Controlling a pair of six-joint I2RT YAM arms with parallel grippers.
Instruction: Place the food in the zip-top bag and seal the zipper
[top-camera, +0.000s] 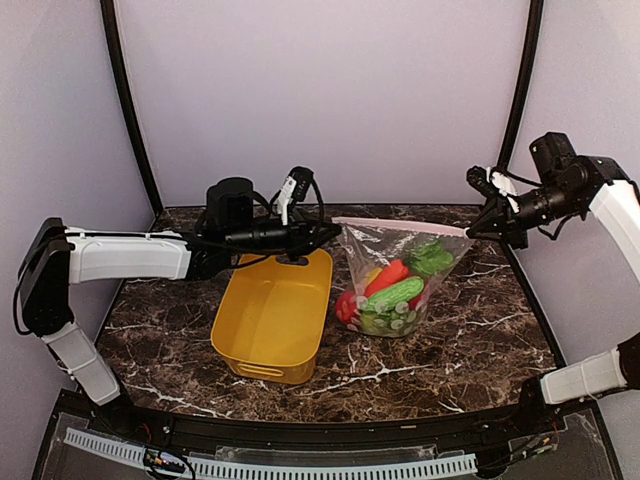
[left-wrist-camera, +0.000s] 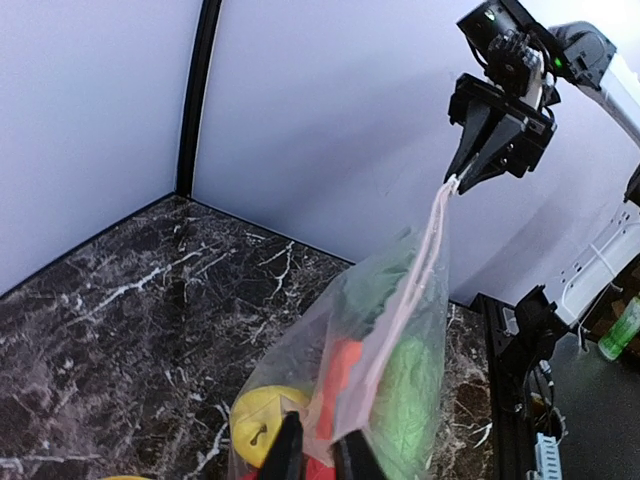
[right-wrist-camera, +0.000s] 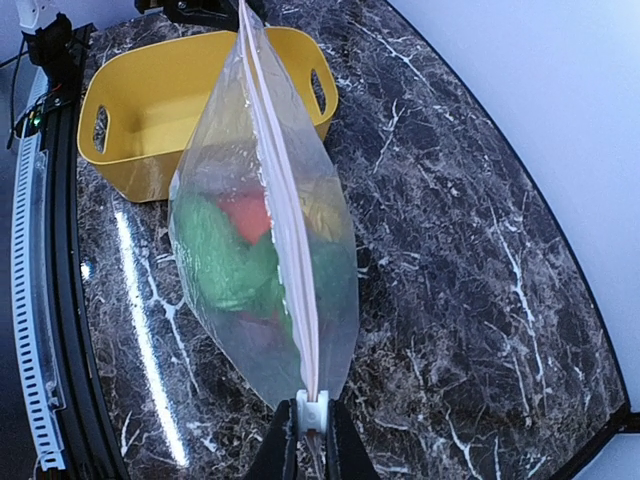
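The clear zip top bag (top-camera: 385, 245) hangs with its pink zipper strip (top-camera: 400, 226) stretched between both grippers. Inside it show a red pepper (top-camera: 386, 277), a green cucumber (top-camera: 396, 293), leafy greens (top-camera: 428, 260) and something yellow (left-wrist-camera: 265, 420). My right gripper (top-camera: 470, 234) is shut on the strip's right end, where a small white piece (right-wrist-camera: 313, 410) sits between its fingers. At the strip's left end is my left gripper; its blurred fingers stand a little apart, with the strip's end just at them. Whether it touches them is hard to tell.
An empty yellow basket (top-camera: 230, 320) stands on the dark marble table (top-camera: 440, 365) below my left arm, left of the bag. The table in front of the bag and to its right is clear.
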